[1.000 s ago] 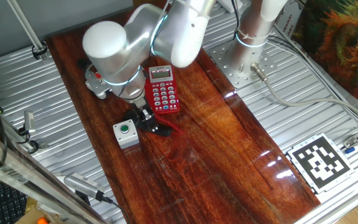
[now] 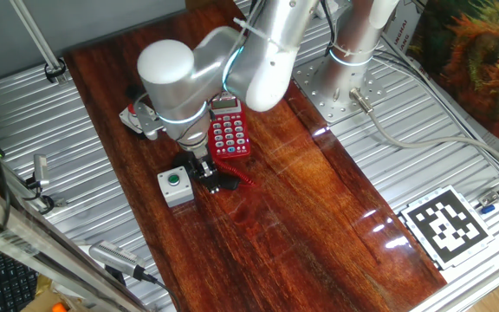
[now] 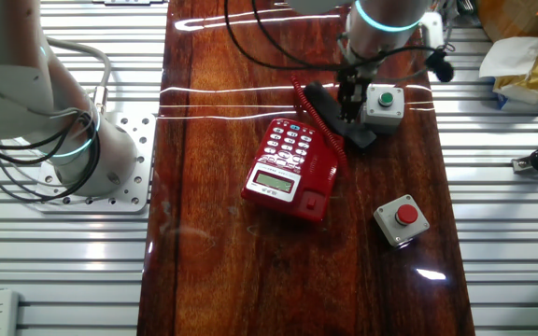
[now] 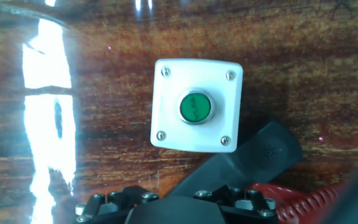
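My gripper points down at the black handset, close beside the white box with a green button. In exterior view 2 the gripper overlaps the handset, and the green-button box stands right by it. The wrist view has the box upright and whole, with the handset passing under the gripper's dark parts at the bottom edge. Whether the fingers touch the handset, or how far apart they stand, does not show. The red telephone lies off its handset, joined by a coiled red cord.
A second white box with a red button sits on the wooden table to the left of the telephone, partly behind the arm in exterior view 1. The table's near part is clear. A marker board lies at the right.
The arm's wrist and forearm have swung to the right in exterior view 1, while the gripper's tip has stayed nearly in place by the handset. Handset, boxes and telephone look unmoved.
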